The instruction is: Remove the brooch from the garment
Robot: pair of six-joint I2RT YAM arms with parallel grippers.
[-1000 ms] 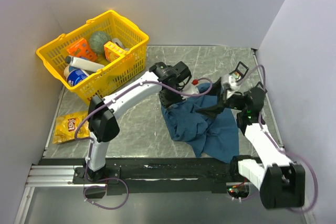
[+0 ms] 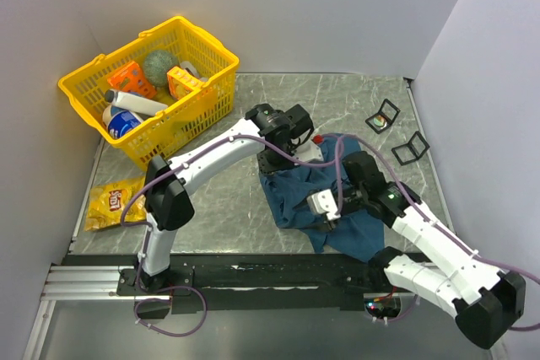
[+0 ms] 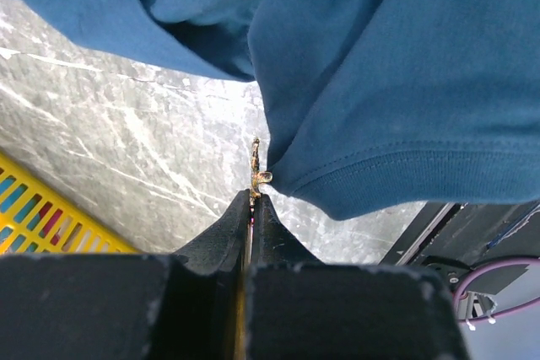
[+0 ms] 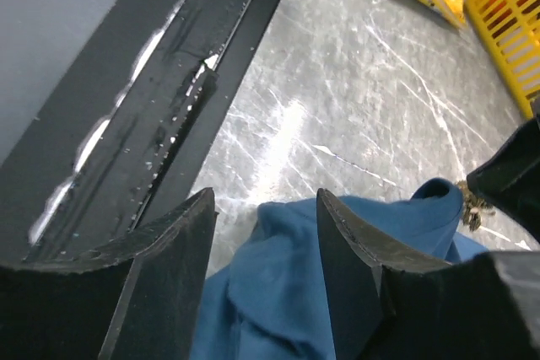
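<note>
The blue garment (image 2: 291, 196) lies crumpled on the grey table. My left gripper is shut on a small gold brooch (image 3: 256, 176), which sticks out beyond the fingertips beside a corner of the fabric. Seen from the right wrist, the brooch (image 4: 472, 206) sits against a raised fold of the cloth (image 4: 437, 201), close to the dark left finger. Whether its pin still passes through the fabric cannot be made out. Over the garment, my right gripper has its fingers apart, and cloth shows beyond the gap.
A yellow basket (image 2: 221, 82) full of goods stands at the back left, with a yellow snack bag (image 2: 114, 204) in front of it. Two small black frames (image 2: 411, 149) lie at the back right. Bare table (image 2: 224, 212) shows left of the garment.
My right arm has swung from the back of the garment toward the front, its gripper now lower over the cloth. The left arm has hardly moved.
</note>
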